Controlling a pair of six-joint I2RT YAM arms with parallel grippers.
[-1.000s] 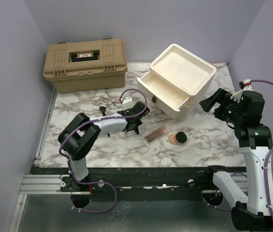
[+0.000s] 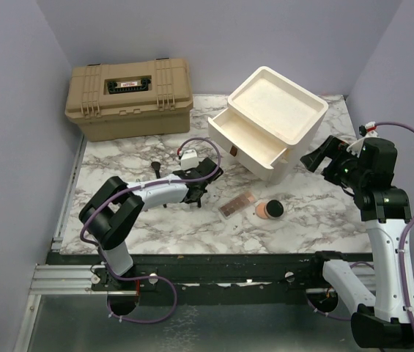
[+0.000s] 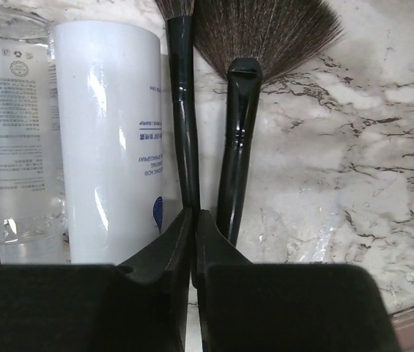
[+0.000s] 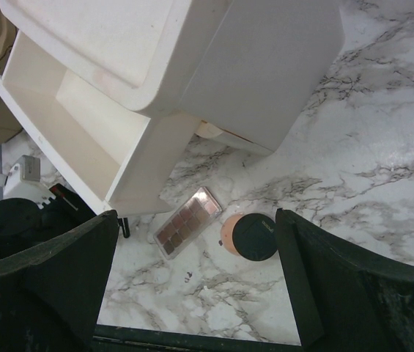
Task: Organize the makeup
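Note:
In the left wrist view my left gripper is shut, its fingertips meeting with nothing held. One black makeup brush [image 3: 239, 147], broad and fan-haired, lies outside them, just right of the tips. The handle of a second, slimmer brush [image 3: 185, 125] runs down behind the tips. A white spray bottle [image 3: 111, 139] and a clear bottle [image 3: 9, 132] are left of the brushes. Open and empty, my right gripper [image 2: 324, 154] hangs right of the white organizer [image 2: 276, 99]. An eyeshadow palette [image 2: 237, 204] and a black-lidded round jar [image 2: 272, 209] lie on the marble.
The organizer's drawer [image 2: 228, 139] is pulled out and looks empty. A tan toolbox [image 2: 130, 121] stands at the back left. Another dark brush [image 2: 156, 169] lies partly under the left arm. Marble at the front right [image 2: 324, 220] is clear.
The left gripper has shifted left, bringing the clear bottle further into view. Its fingers closed over the handle of the slimmer black brush but missed it, coming together with nothing between them. The right arm barely differs.

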